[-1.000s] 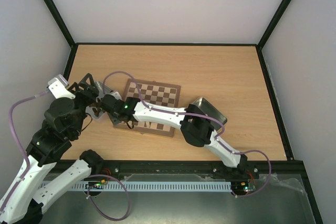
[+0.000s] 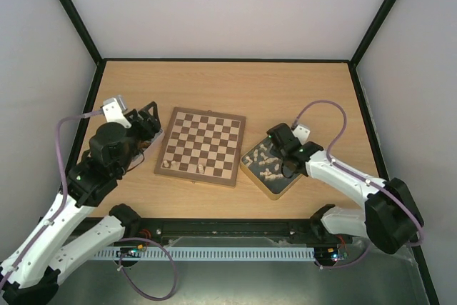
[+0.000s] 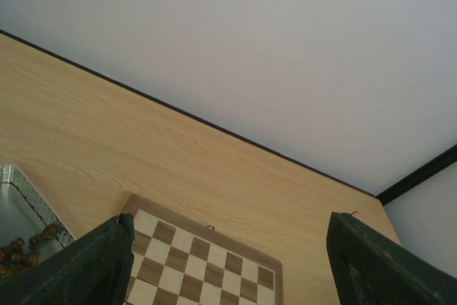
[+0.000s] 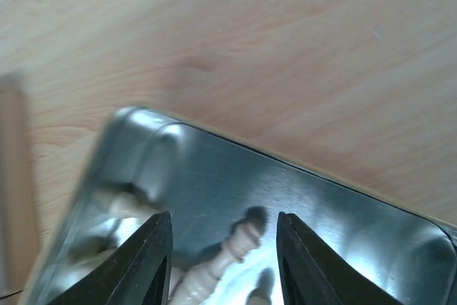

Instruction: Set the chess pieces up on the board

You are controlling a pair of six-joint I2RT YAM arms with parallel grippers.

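A wooden chessboard (image 2: pixel 200 141) lies mid-table, with a few pale pieces (image 2: pixel 201 168) standing near its front edge. My left gripper is open above the left, empty, facing the board; dark pieces (image 3: pixel 25 255) lie in a metal tray at its left. My right gripper hangs open over the right-hand tray (image 4: pixel 343 223), whose pale pieces (image 4: pixel 198 280) lie on their sides beneath and between its fingers, with nothing seen held.
Bare wooden table (image 2: pixel 221 83) runs behind the board and trays. Walls and a dark frame (image 2: pixel 364 126) bound the table on the sides and back.
My right arm has swung right from over the board's left side to over the pale pieces' tray, uncovering the board. My left arm has shifted slightly right and up.
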